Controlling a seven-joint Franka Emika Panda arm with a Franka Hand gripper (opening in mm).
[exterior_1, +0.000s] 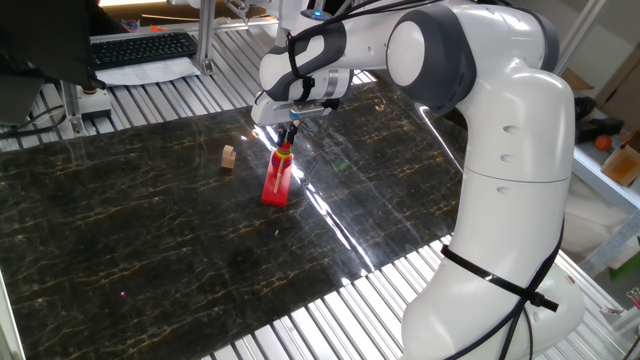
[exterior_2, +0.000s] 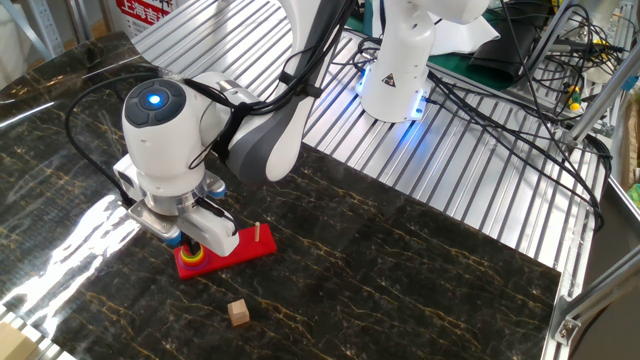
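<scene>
A flat red board lies on the dark marbled table, with a thin wooden peg standing upright toward one end. At its other end sits a small stack of rings, yellow on top with red and purple showing below. My gripper points down right over that stack, its dark fingertips at the top of the rings. Whether the fingers are open or closed on a ring is too small to make out, and the gripper body partly hides them in exterior view 2.
A small wooden block stands on the table a short way from the board. Most of the marbled table is bare. A keyboard rests on the slatted metal surface beyond the table's edge.
</scene>
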